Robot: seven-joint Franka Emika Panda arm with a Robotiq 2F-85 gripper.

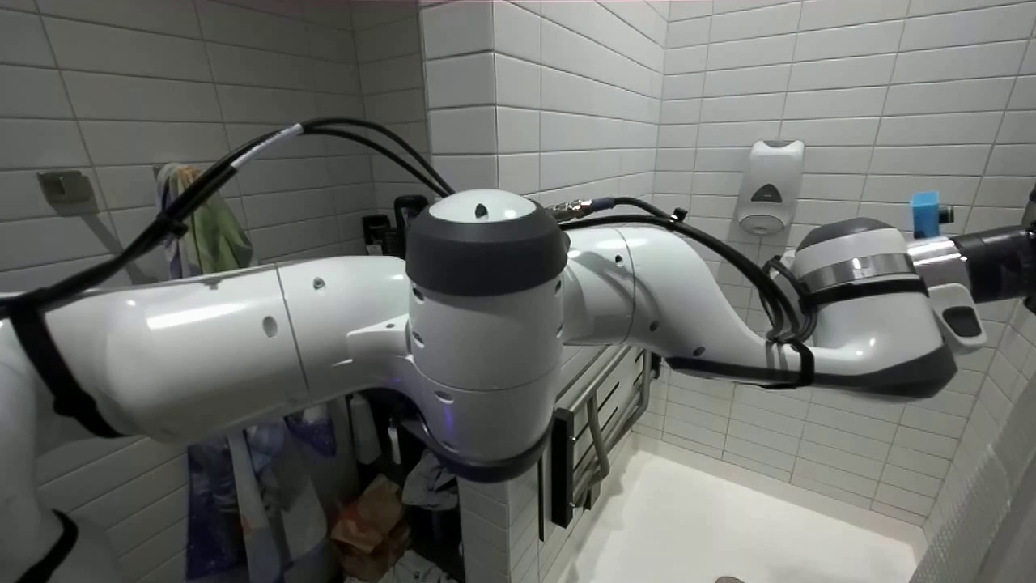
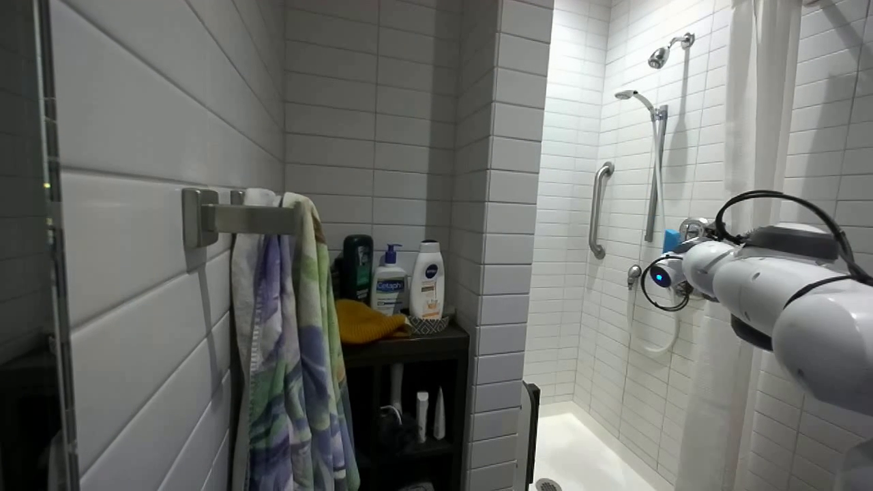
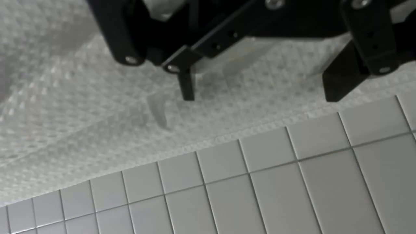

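Observation:
In the wrist view my gripper stands open, its two dark fingers spread wide with nothing between them. Behind and around the fingertips hangs the white textured shower curtain (image 3: 117,128), filling the upper part of that view. Whether the fingers touch it I cannot tell. The curtain (image 1: 1000,486) also shows at the right edge of exterior view 1, where the gripper's body runs out of the frame. In exterior view 2 the curtain (image 2: 704,425) hangs behind the arm, which hides the fingers there.
A white soap dispenser (image 1: 770,186) is on the tiled wall behind the arm. A folded metal shower seat (image 1: 602,418) sits on the side wall. Bottles and a dark shelf (image 2: 409,350) stand beside hanging towels (image 2: 286,344). The shower floor (image 1: 738,515) is mostly bare.

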